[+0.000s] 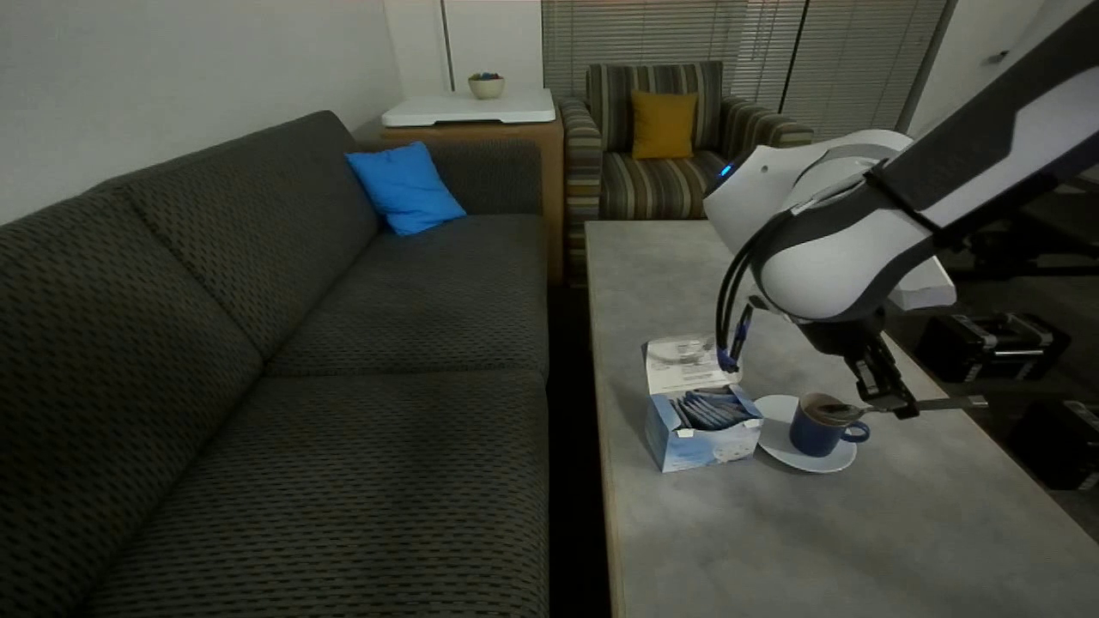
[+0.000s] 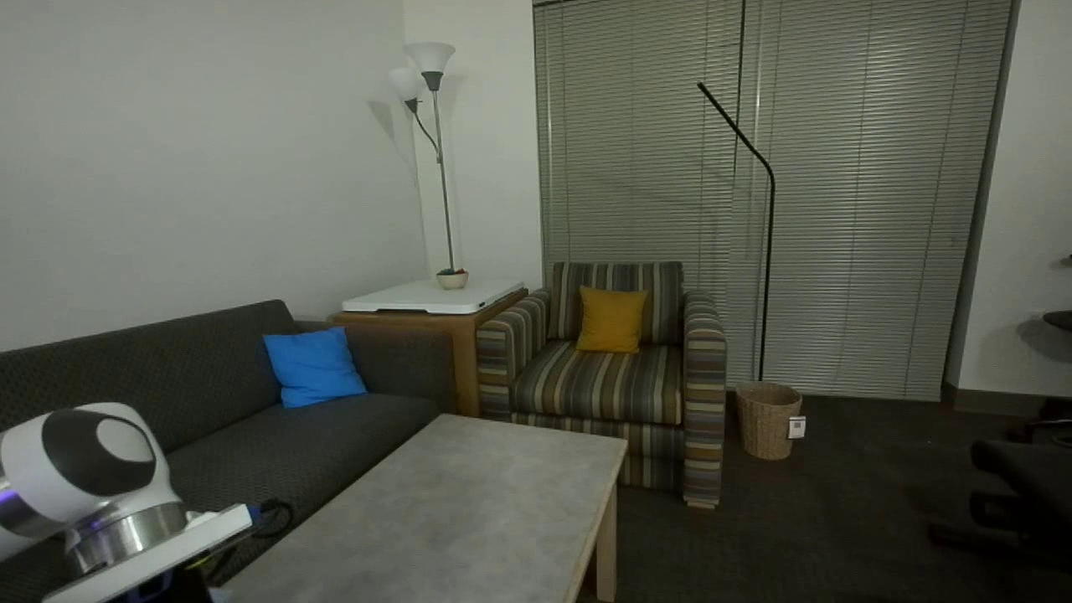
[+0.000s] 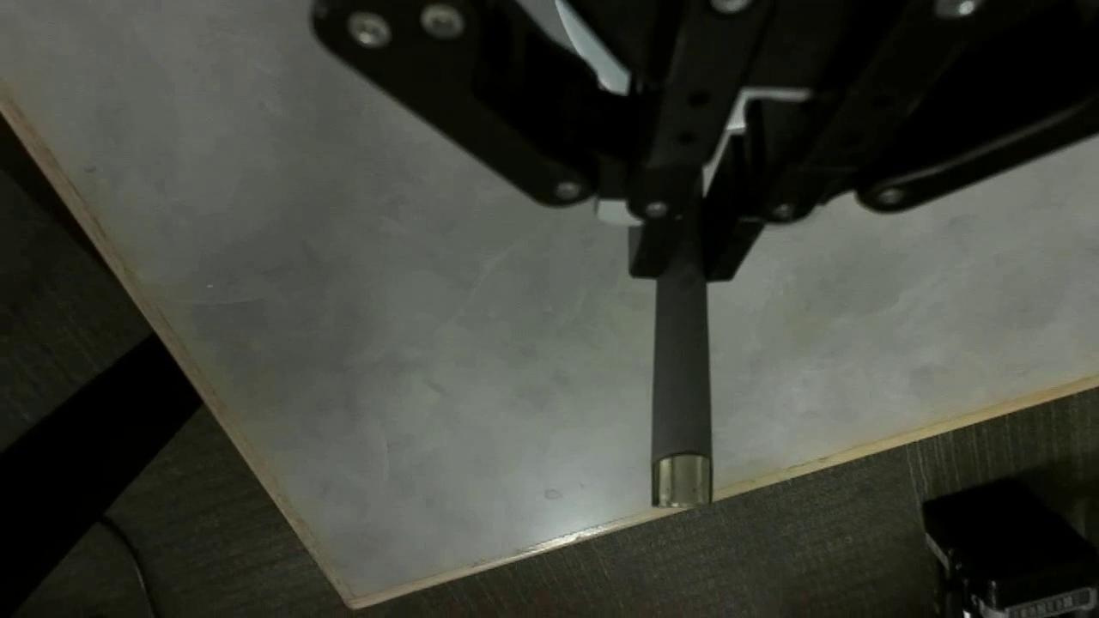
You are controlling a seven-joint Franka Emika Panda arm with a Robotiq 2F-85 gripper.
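Observation:
In exterior view 1 my gripper (image 1: 904, 408) is shut on the dark handle of a spoon (image 1: 953, 402), just right of a blue mug (image 1: 816, 433). The spoon lies nearly level, its bowl end at the mug's mouth; whether it dips inside is hard to tell. The mug stands upright on a white saucer (image 1: 778, 417), its handle toward the right. In the wrist view the gripper clasps the spoon handle (image 3: 682, 371), whose brass-coloured end points away over the table edge. The mug is out of sight there.
An open light-blue box of sachets (image 1: 711, 438) stands left of the saucer, its lid raised. The grey table (image 1: 824, 546) is clear in front. A sofa (image 1: 412, 443) runs along its left side, and black cases (image 1: 991, 345) lie on the floor to the right.

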